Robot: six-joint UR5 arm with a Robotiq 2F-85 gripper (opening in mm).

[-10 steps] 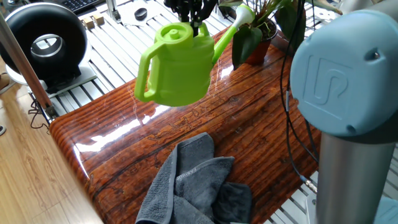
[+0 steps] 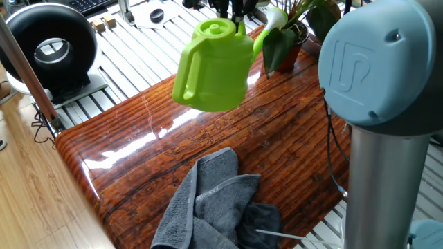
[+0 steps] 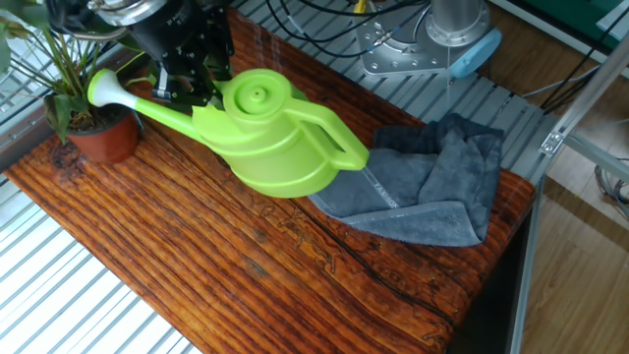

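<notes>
A bright green watering can (image 2: 216,75) hangs above the wooden table (image 3: 226,265), its white-tipped spout (image 3: 110,90) beside the potted plant (image 3: 106,138). Black fingers of my gripper (image 3: 204,90) are shut on the can's upper part, on the spout side. The can's loop handle (image 3: 334,140) points away from the plant and is free. In exterior view 1 the gripper is mostly cut off by the top edge, and the exact contact on the can is hidden. In that view the spout tip overlaps the plant's leaves; whether they touch, I cannot tell.
A crumpled grey towel (image 2: 214,197) lies on the table, away from the plant. The blue-capped arm joint (image 2: 377,62) stands at the right. Beyond the table's far edge sits a black ring-shaped device (image 2: 48,48). Much of the tabletop is bare.
In exterior view 1 the can has moved right with the gripper and tilted, its spout nearer the plant and its handle side raised. The blue arm joint has turned and shifted. Towel and plant are unmoved.
</notes>
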